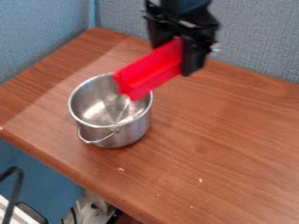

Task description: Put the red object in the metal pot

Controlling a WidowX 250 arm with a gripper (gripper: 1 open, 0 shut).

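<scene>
A bright red block-like object (149, 72) is gripped at its upper right end by my black gripper (187, 54), which is shut on it. Its lower left end reaches in front of the right part of the rim of the metal pot (98, 128), tilted down toward the pot's mouth. The shiny round pot stands upright on the wooden table, its wire handle hanging at the front. I can see part of its inside, and nothing lies there; the red object hides the far right of the rim. The fingertips are dark and blurred.
The brown wooden table (228, 149) is clear to the right of the pot. Blue-grey padded walls (257, 39) bound it at the back and left. Dark cables (12, 197) and white gear lie below the table's front left edge.
</scene>
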